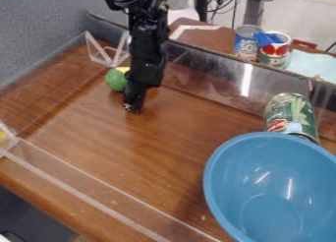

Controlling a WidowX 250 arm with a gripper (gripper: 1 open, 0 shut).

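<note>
My black gripper (134, 100) is low over the wooden table (144, 157), toward the back left. It looks shut, with nothing visible between its fingers. A green round object (114, 81) sits just left of it, with a bit of yellow behind it, partly hidden by the arm.
A large blue bowl (269, 187) fills the front right, with a green can (290, 116) behind it. Clear walls edge the table. Cans (273, 49) stand beyond the back wall. The middle of the table is clear.
</note>
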